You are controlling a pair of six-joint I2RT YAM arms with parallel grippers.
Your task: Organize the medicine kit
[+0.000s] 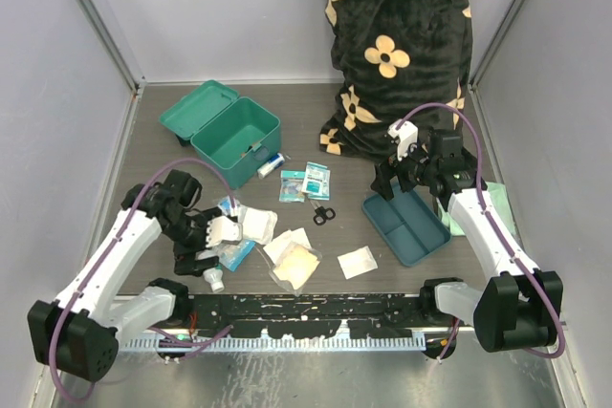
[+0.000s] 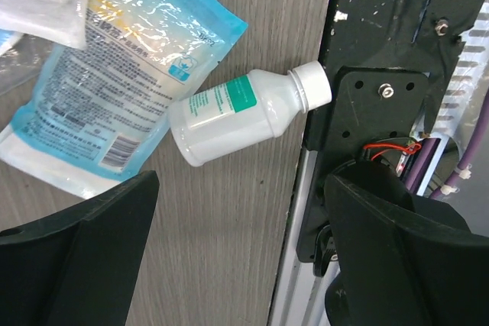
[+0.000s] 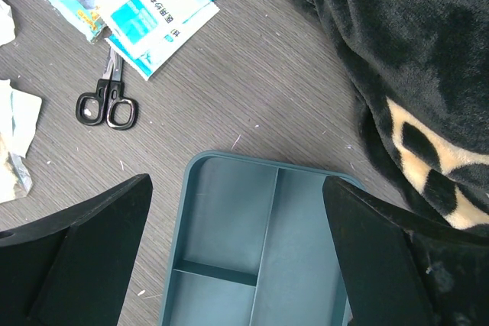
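A white bottle [image 2: 229,120] with a green label lies on its side on a blue packet [image 2: 107,97] and the wood table, below my open left gripper. The green medicine box [image 1: 208,155] stands open at the back left. My right gripper is open over a divided blue tray [image 3: 229,211]. Scissors [image 3: 114,101] and more packets [image 3: 160,13] lie in the middle, with white pads and paper packets [image 1: 296,265] toward the front.
A dark flowered blanket [image 1: 392,54] fills the back right. A pale green cloth [image 1: 497,207] lies at the right. A black metal plate [image 2: 374,28] edges the front of the table.
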